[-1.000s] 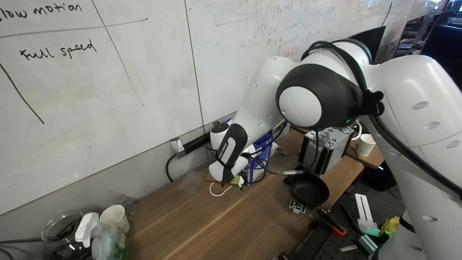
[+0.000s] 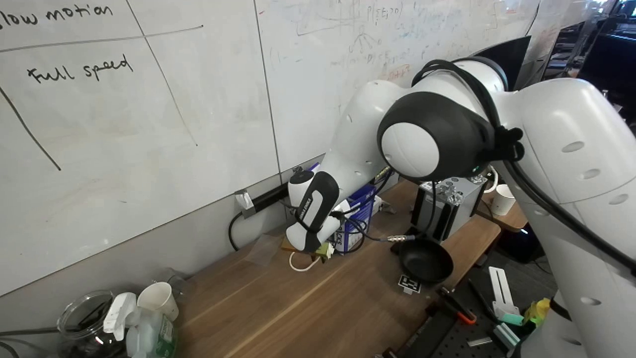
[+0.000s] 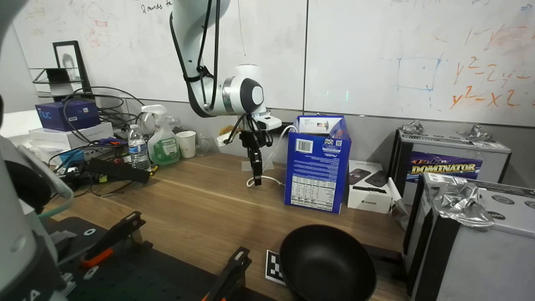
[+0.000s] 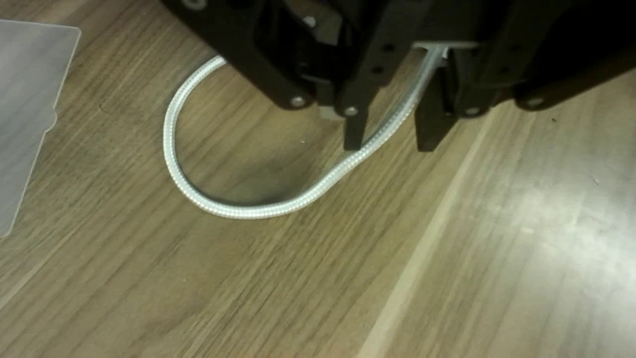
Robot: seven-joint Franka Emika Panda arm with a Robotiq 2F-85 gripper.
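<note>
My gripper is low over the wooden table, its two black fingers apart, so it is open. A white braided cord (image 4: 238, 212) makes a loop on the table in the wrist view and rises through the space between the fingers. It passes close by the left fingertip (image 4: 353, 134); whether they touch I cannot tell. In exterior view 2 the gripper (image 3: 256, 173) points down in front of the wall, left of a blue box (image 3: 314, 170), with the cord (image 3: 271, 179) beside its tips. The hand's housing hides the fingers in exterior view 1.
A black pan (image 3: 328, 266) sits near the table's front. Large grey units (image 3: 481, 251) stand on the right, while a spray bottle (image 3: 164, 140) and a paper cup (image 3: 186, 144) stand at the back left. Mid-table is bare. A clear sheet (image 4: 30, 119) lies near the cord.
The arm and hand have shifted slightly down and to the left in exterior view 1. The table items there look unmoved.
</note>
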